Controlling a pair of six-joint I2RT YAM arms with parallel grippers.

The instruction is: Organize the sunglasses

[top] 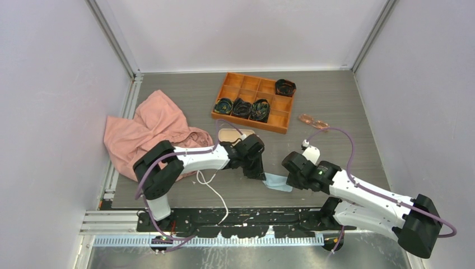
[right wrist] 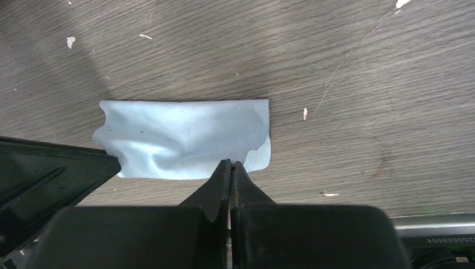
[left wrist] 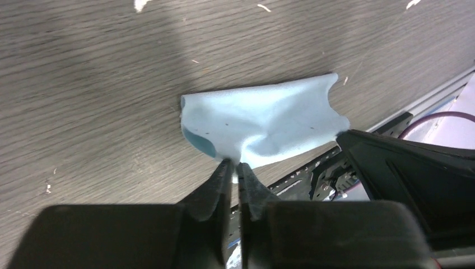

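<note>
A light blue folded cloth [top: 278, 182] lies on the table between my two grippers. My left gripper is at the cloth's near edge; a narrow gap with cloth at it shows between its fingertips, and whether they pinch it I cannot tell. My right gripper is shut on the cloth's edge near its other end. Sunglasses [top: 313, 121] with brownish lenses rest on the table right of the orange box. A beige case [top: 237, 135], partly hidden by the left arm, sits below that box.
The orange compartment box [top: 250, 124] holds several dark rolled items, with some compartments empty. A crumpled pink cloth [top: 151, 129] covers the left of the table. A white cable [top: 215, 191] lies left of the left gripper. Bare table shows between the sunglasses and the light blue cloth.
</note>
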